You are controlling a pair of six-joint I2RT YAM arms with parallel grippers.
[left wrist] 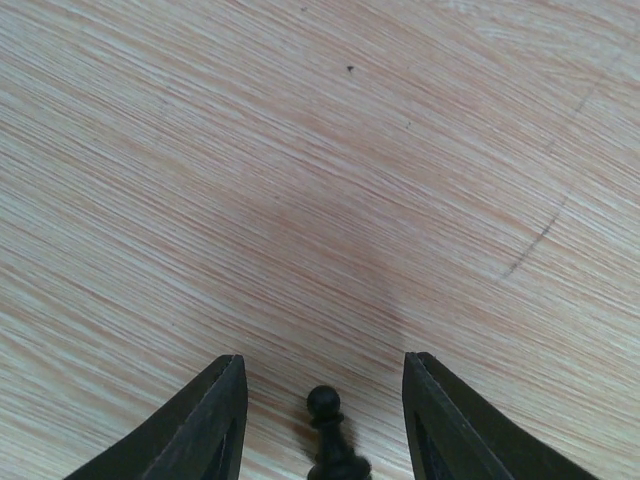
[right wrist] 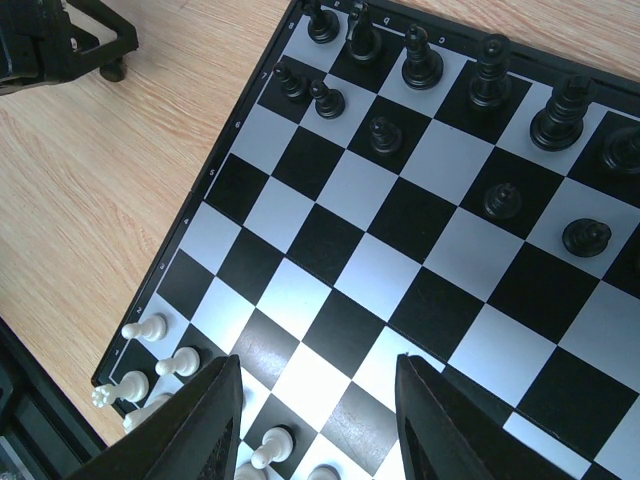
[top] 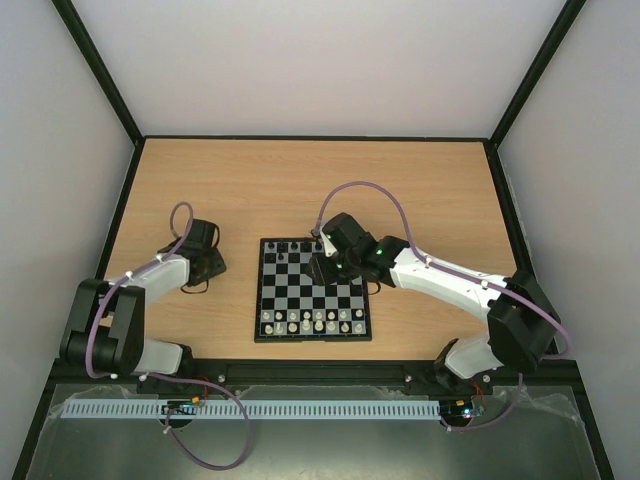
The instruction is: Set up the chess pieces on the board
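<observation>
A loose black pawn (left wrist: pixel 338 466) is on the wood in the left wrist view, between the parted fingers of my left gripper, with no visible grip on it. The chessboard (right wrist: pixel 376 213) fills most of the right wrist view. Along its far edge stand black pieces such as a tall one (right wrist: pixel 490 72); in front is a row of black pawns (right wrist: pixel 385 135) with a bare white square (right wrist: pixel 450 163) among them. White pieces (right wrist: pixel 180 362) occupy the near rows. Over the board hovers my right gripper, open and empty.
Beyond the board, the wooden table (top: pixel 310 185) is clear. The right forearm (top: pixel 440 275) crosses above the board's right side and hides some squares from the top camera. Black frame rails edge the table.
</observation>
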